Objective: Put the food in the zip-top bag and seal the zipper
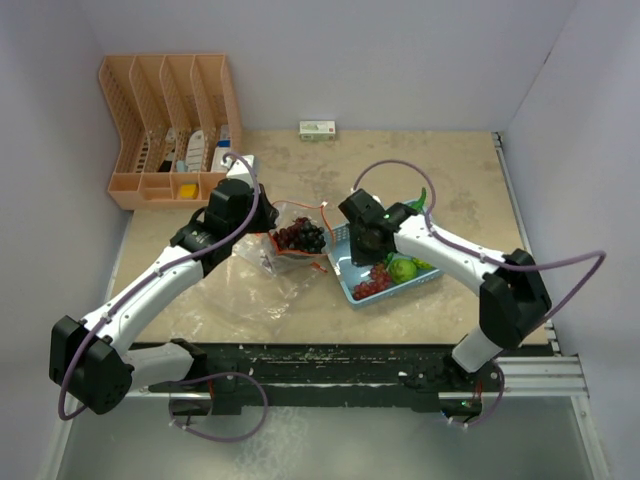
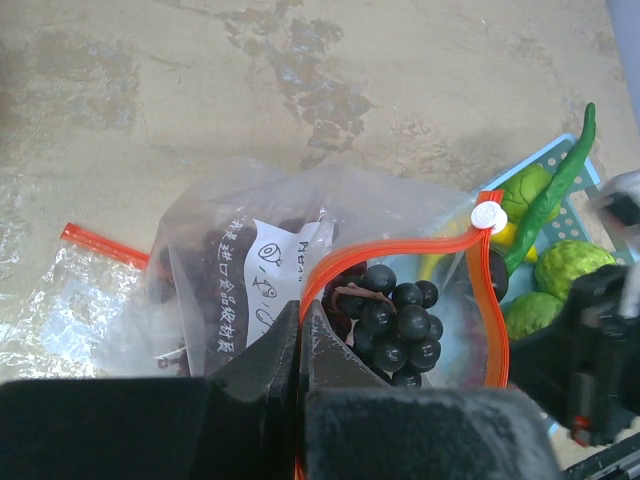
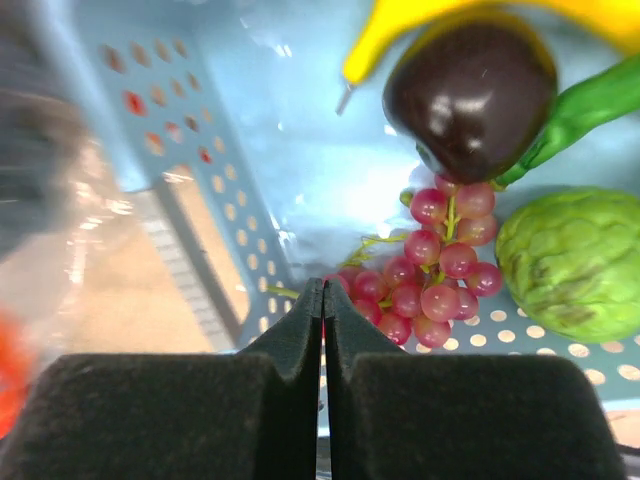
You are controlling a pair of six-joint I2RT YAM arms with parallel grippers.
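Note:
Dark grapes (image 2: 395, 330) rest inside the clear zip top bag (image 2: 200, 250), whose orange-rimmed mouth (image 2: 400, 247) gapes toward the basket. My left gripper is shut on the near edge of that rim. Over the blue basket (image 3: 235, 170) my right gripper is shut, its fingertips together and nothing between them. A red grape bunch (image 3: 430, 290) lies on the basket floor just beyond and to the right of those fingertips; my fingers hide its left end. In the top view, the right gripper (image 1: 362, 262) hangs over the basket's left part.
Sharing the basket are an eggplant (image 3: 470, 95), a green cabbage (image 3: 575, 262), a green pepper (image 3: 600, 100) and something yellow (image 3: 400, 30). A flat plastic bag (image 2: 70, 300) lies left of the filled one. An orange rack (image 1: 150, 150) and a small box (image 1: 317, 130) stand at the back.

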